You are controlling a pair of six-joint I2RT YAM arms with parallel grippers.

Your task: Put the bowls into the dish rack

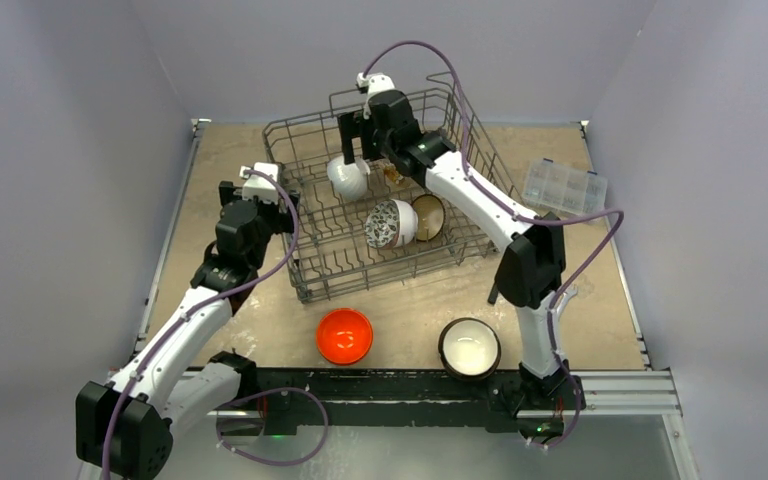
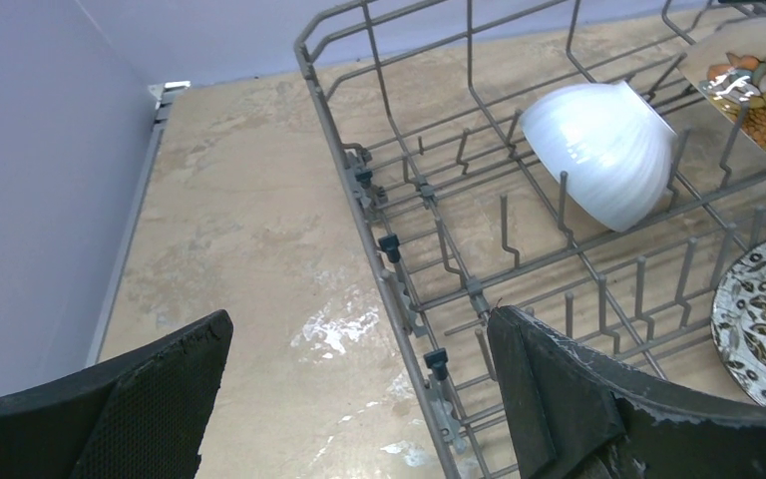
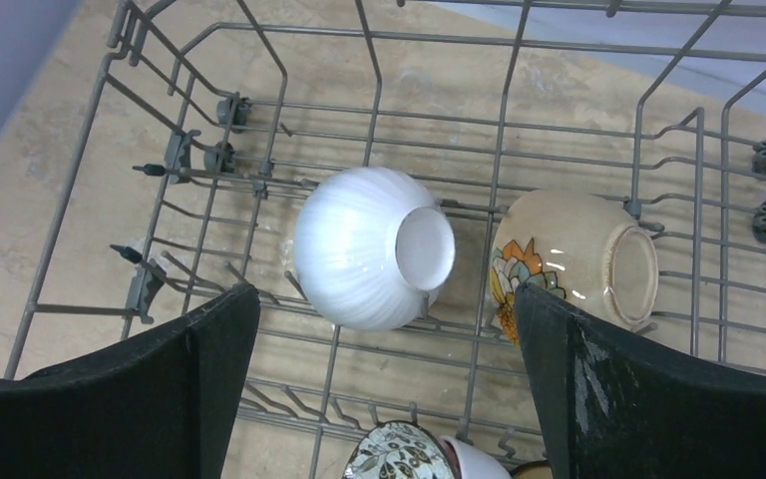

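Observation:
Four bowls stand on edge in the wire dish rack (image 1: 318, 290): a white bowl (image 3: 344, 249), a flower-patterned bowl (image 3: 569, 249) beside it, a black-patterned bowl (image 1: 384, 226) and a tan bowl (image 1: 431, 218). A red bowl (image 1: 343, 335) and a dark-rimmed white bowl (image 1: 469, 348) lie on the counter in front. My right gripper is open and empty above the white and flower-patterned bowls. My left gripper is open and empty over the rack's left edge.
A clear plastic organiser (image 1: 565, 190) lies right of the rack, with a wrench partly hidden by the right arm. Bare counter (image 1: 190, 170) is left of the rack; walls close in the sides and back.

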